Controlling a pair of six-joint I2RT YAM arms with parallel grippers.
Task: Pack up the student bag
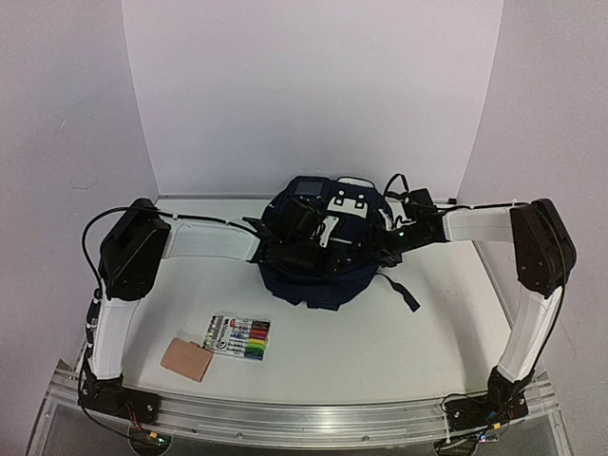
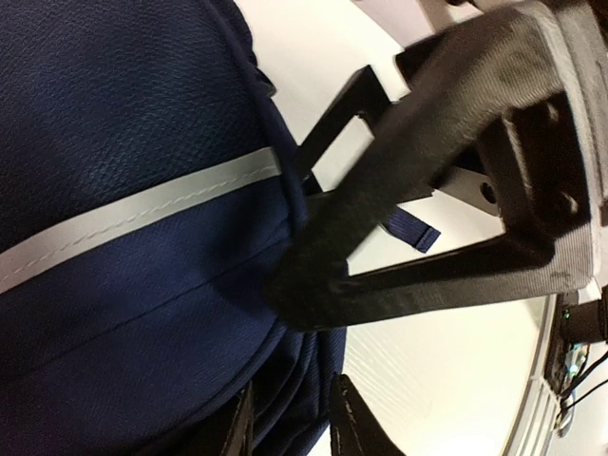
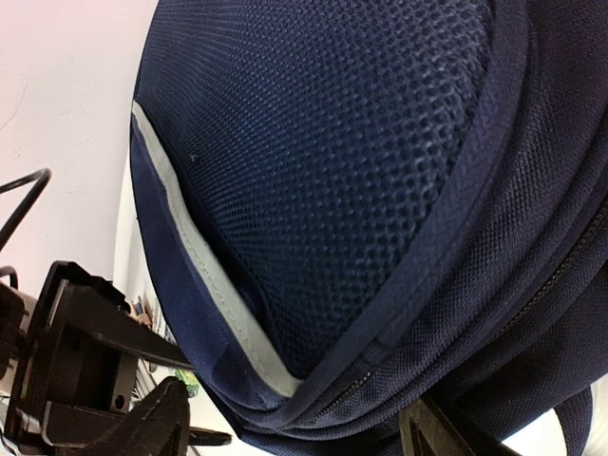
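Note:
The dark blue bag (image 1: 312,292) lies at the back middle of the table, with a pale grey stripe (image 2: 142,204) across its cloth. In the left wrist view my left gripper is open, its fingertips apart in front of the bag's folded edge. My right gripper stands open more widely, over the bag's zipped edge (image 3: 361,385). Both arms reach in close together from opposite sides. On the front left of the table are a set of coloured markers (image 1: 237,336) and a pinkish-brown case (image 1: 186,359).
A loose strap (image 1: 403,293) trails from the bag's right side. White walls stand behind and on both sides, and a metal rail (image 1: 304,418) runs along the front. The front middle and right of the table (image 1: 380,351) are clear.

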